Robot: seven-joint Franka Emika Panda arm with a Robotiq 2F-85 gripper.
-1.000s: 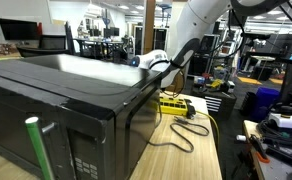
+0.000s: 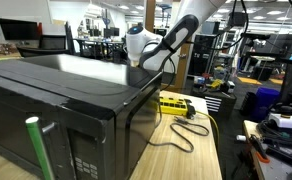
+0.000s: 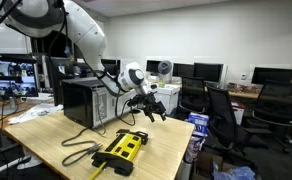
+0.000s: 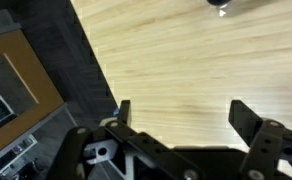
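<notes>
My gripper stands open above the wooden table (image 4: 171, 85), with nothing between its fingers. The two dark fingertips are wide apart in the wrist view, and bare wood shows between them. In exterior view 2 the gripper (image 3: 146, 111) hangs over the table to the right of a black microwave-like box (image 3: 73, 102). Exterior view 1 shows the white arm (image 2: 143, 43) behind that box (image 2: 81, 100), which hides the fingers. A small dark object with a shiny end (image 4: 221, 8) lies at the wrist view's top edge; what it is cannot be told.
A yellow and black device (image 3: 122, 151) lies on the table near the front, a dark cable (image 3: 78, 151) looping beside it. The table's right part is clear. Office chairs (image 3: 226, 115) stand beyond it. A green post (image 2: 38, 145) rises beside the box.
The arm has risen behind the black box and shifted slightly to the left in exterior view 1. The box and the yellow device have not moved.
</notes>
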